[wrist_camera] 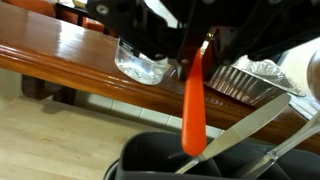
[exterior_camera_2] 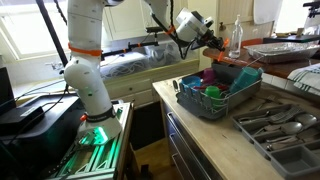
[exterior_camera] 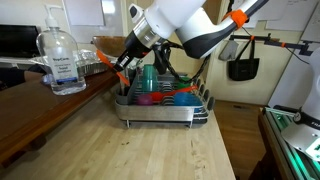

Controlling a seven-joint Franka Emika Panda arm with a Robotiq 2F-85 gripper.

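My gripper point(exterior_camera: 116, 58) is shut on an orange-handled utensil point(wrist_camera: 194, 115). The orange handle points down from the fingers in the wrist view, toward a dark utensil holder point(wrist_camera: 150, 152) at the bottom of that view. From the side, the gripper hangs over the left end of the dish rack point(exterior_camera: 160, 115), close above the dark holder there. In the other exterior view, the gripper point(exterior_camera_2: 214, 44) is over the far end of the rack point(exterior_camera_2: 205, 104). The fingers hide part of the utensil, and whether its lower end touches the holder cannot be told.
A knife point(wrist_camera: 248, 124) slants up from the holder. Green cups point(exterior_camera: 150, 78) and other coloured dishes fill the rack. A clear pump bottle point(exterior_camera: 62, 62) stands left on the wooden ledge. A cutlery tray point(exterior_camera_2: 285, 130) lies at the near right. The counter point(exterior_camera: 130, 150) before the rack is clear.
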